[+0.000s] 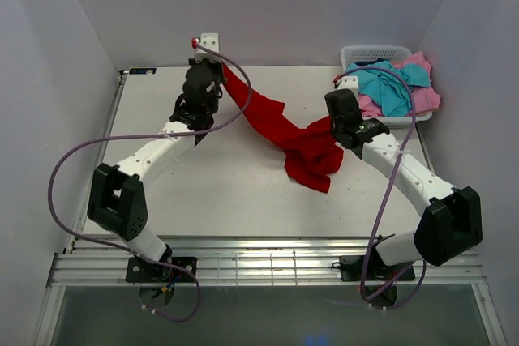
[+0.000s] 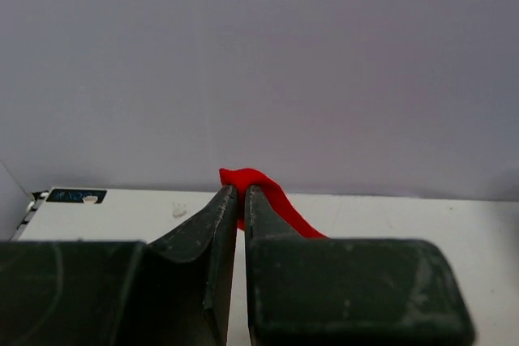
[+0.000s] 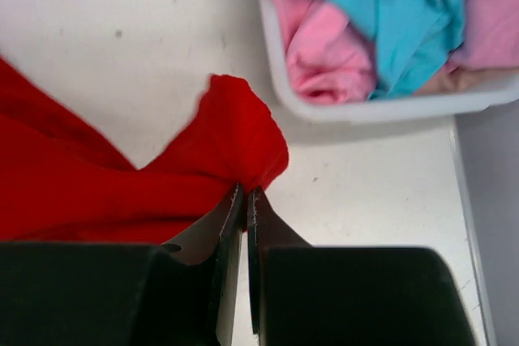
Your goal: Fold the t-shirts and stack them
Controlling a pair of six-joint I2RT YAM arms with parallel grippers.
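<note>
A red T-shirt (image 1: pixel 298 147) is stretched diagonally between my two grippers over the white table. My left gripper (image 1: pixel 217 68) is raised at the back left, shut on one end of the shirt, whose tip pokes up between the fingers in the left wrist view. My right gripper is shut on the other part, beside the basket; a bunched fold of red cloth stands just beyond its fingertips. The shirt's lower portion lies spread on the table at centre right.
A white basket (image 1: pixel 357 52) holding cyan shirts (image 1: pixel 385 87) and pink shirts (image 1: pixel 422 99) stands at the back right, close to my right gripper. The left half of the table (image 1: pixel 162 200) is bare. Walls bound the table at the back and sides.
</note>
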